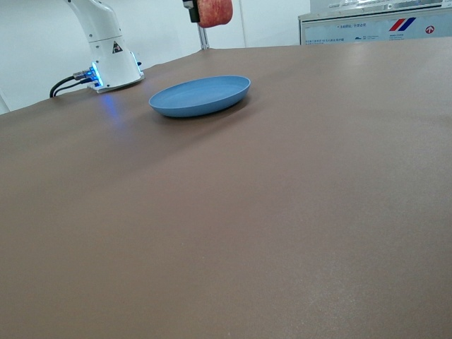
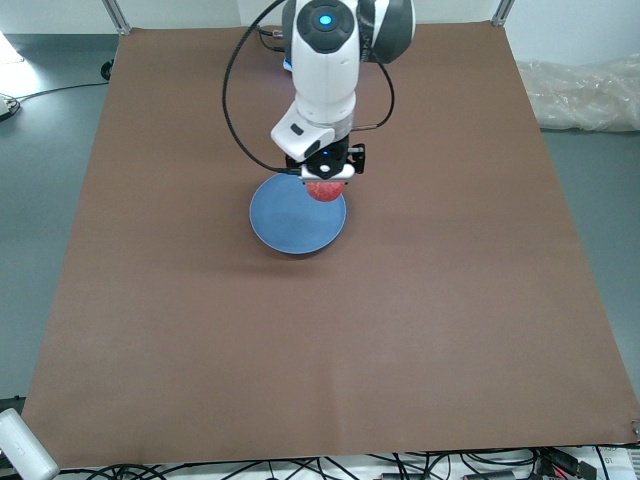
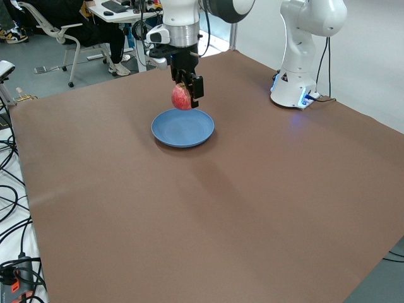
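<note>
My gripper (image 3: 187,95) is shut on a red apple (image 3: 180,97), held above a blue plate (image 3: 170,136) on the brown table. In the left view the apple (image 2: 325,192) hangs over the back part of the plate (image 2: 290,225). In the top view the apple (image 1: 216,10) is raised well above the plate (image 1: 199,97), with a dark finger at its left side.
The brown table (image 2: 330,350) is otherwise clear. A white robot arm base (image 3: 293,88) stands at one edge with cables. Cables and devices lie off the table (image 3: 252,221) along its edge.
</note>
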